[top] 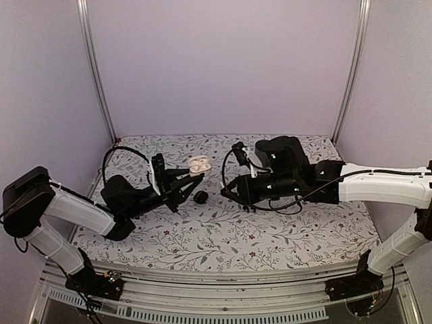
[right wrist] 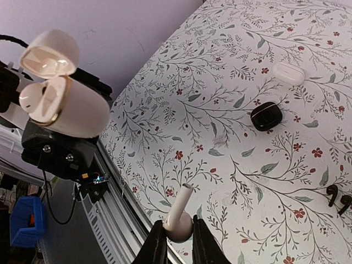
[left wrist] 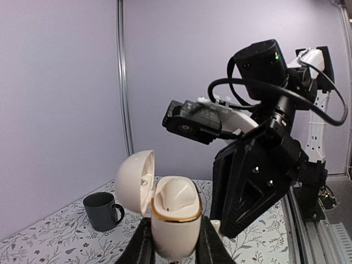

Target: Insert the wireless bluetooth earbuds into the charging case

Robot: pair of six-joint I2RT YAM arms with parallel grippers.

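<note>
My left gripper (top: 192, 179) is shut on the open white charging case (left wrist: 175, 225), held upright in the air with its lid (left wrist: 132, 181) tipped up; the top view shows it left of centre. A white rounded top shows inside the case in the left wrist view. My right gripper is shut on a white earbud (right wrist: 180, 217), stem pointing up. It is to the right of the case, apart from it in the top view, and partly behind it in the left wrist view.
A dark mug (left wrist: 100, 212) stands at the back. On the floral table lie a small black case (right wrist: 266, 116), a white oval piece (right wrist: 289, 73) and small dark earbud-like pieces (right wrist: 332, 193). The table's front centre is clear.
</note>
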